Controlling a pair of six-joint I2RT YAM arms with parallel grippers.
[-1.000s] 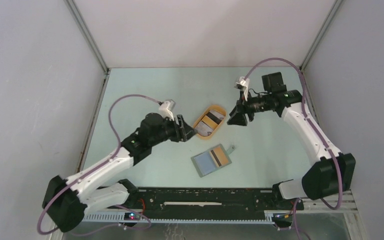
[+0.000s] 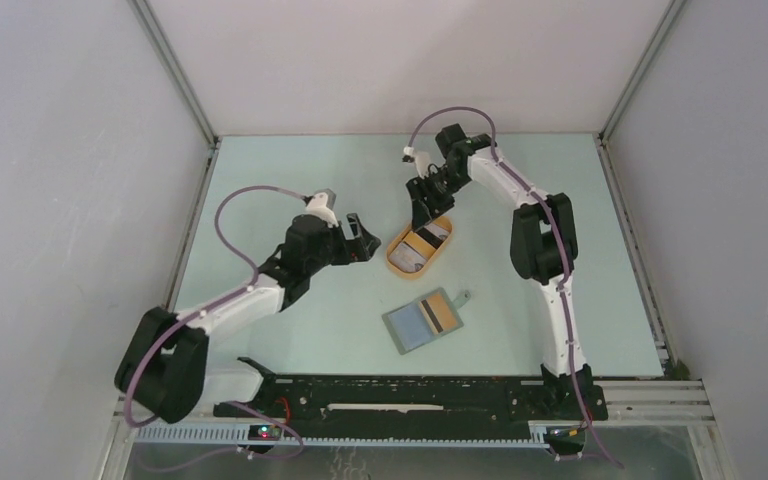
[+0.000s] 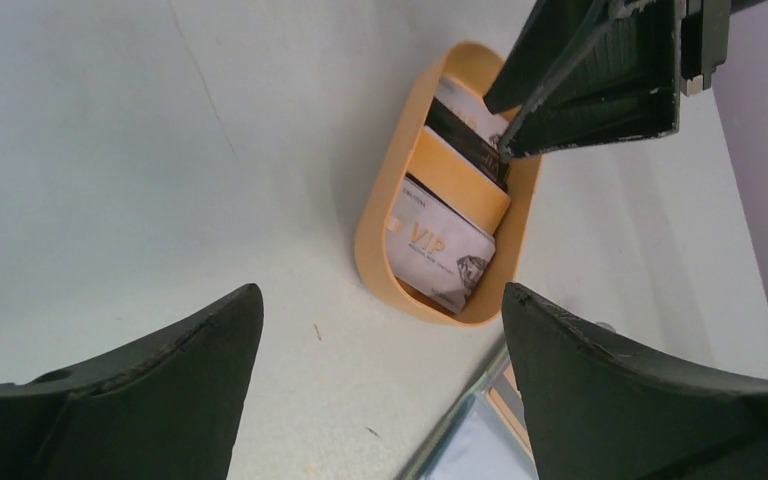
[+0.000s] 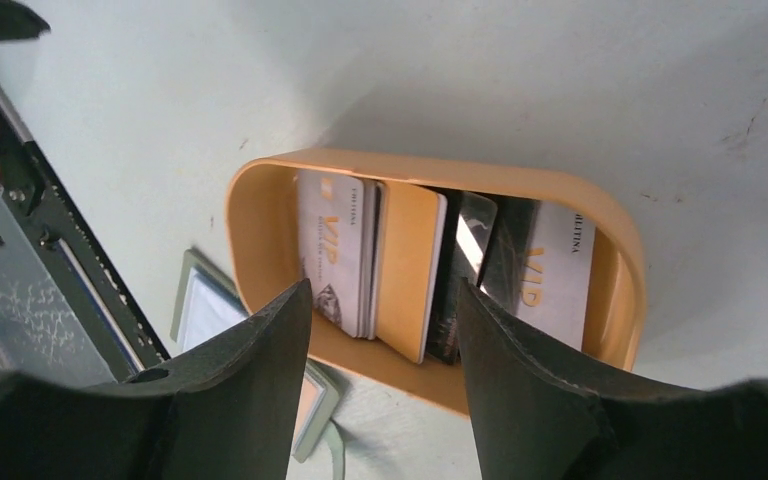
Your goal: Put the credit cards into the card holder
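An orange oval container (image 2: pixel 391 258) holds several cards: white VIP cards (image 4: pixel 330 240), an orange card (image 4: pixel 405 265) and dark cards (image 4: pixel 448 280). The card holder (image 2: pixel 410 329), a grey-green flat case with blue, orange and dark sections, lies nearer the front. My right gripper is open above the container, with the cards between and below its fingertips in the right wrist view. My left gripper stands open left of the container, nothing between its fingers; in the top view it is at the middle left.
Both arms reach in from the front corners. The table (image 2: pixel 260 160) is clear at the back left and on the right below the right arm. A black rail runs along the front edge.
My right gripper has moved left from the right side to over the container. My left gripper moved away up-left.
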